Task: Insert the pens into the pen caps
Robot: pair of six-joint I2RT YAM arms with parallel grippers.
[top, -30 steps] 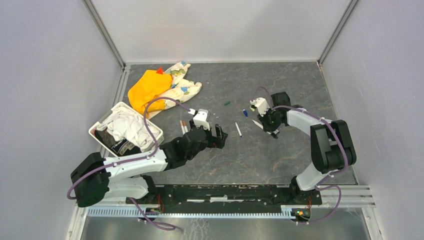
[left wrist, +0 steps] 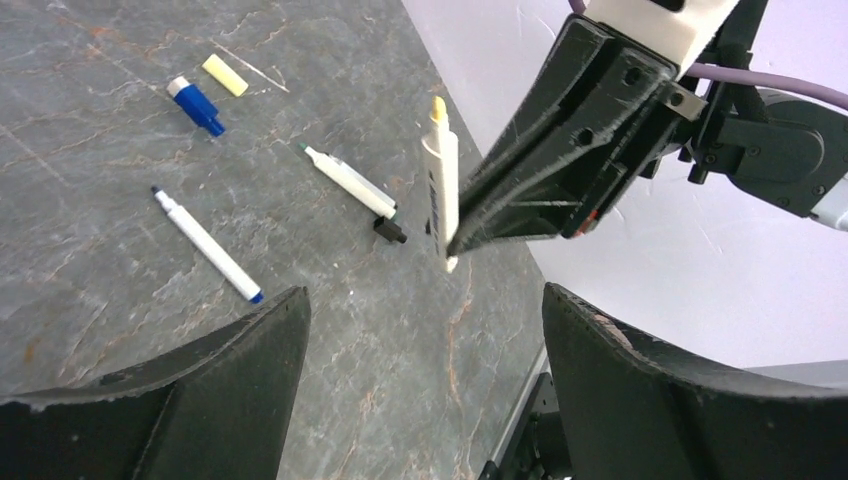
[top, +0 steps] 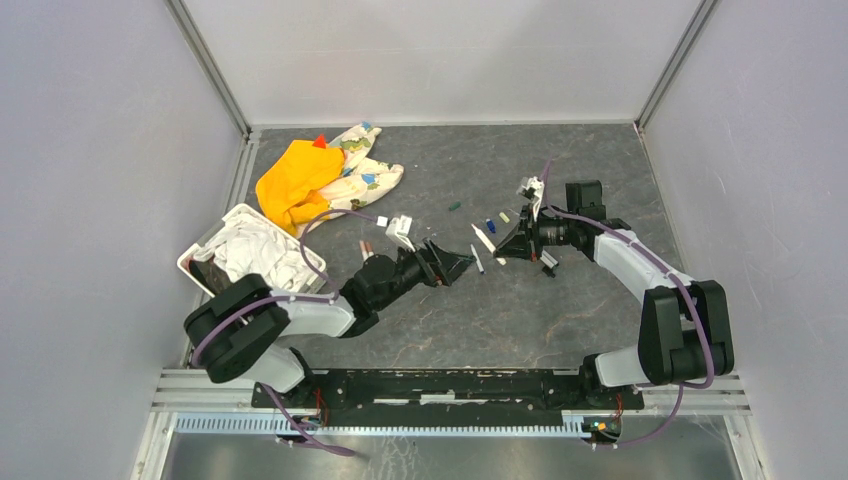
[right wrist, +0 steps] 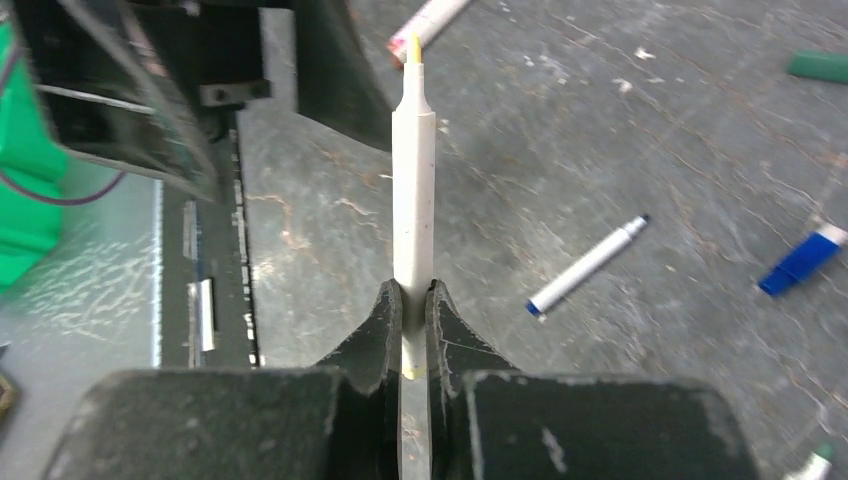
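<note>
My right gripper (top: 505, 250) is shut on a white marker (right wrist: 413, 200), held roughly level with its yellow tip to the back left. My left gripper (top: 447, 262) stands open to its left, fingers facing that marker with nothing between them. On the mat lie a blue-tipped marker (left wrist: 205, 240), a green-tipped marker (left wrist: 345, 178), a blue cap (left wrist: 195, 105), a yellow cap (left wrist: 225, 75), a black cap (left wrist: 389, 229) and a green cap (right wrist: 818, 66).
A yellow and patterned cloth (top: 300, 180) lies at the back left, with a white basket (top: 190, 262) of clothes below it. Pinkish markers (top: 365, 250) lie beside the left arm. The back centre of the mat is clear.
My right gripper has lifted the marker and moved left and up with it, turning toward the left gripper. The left gripper has shifted right toward it and swung round.
</note>
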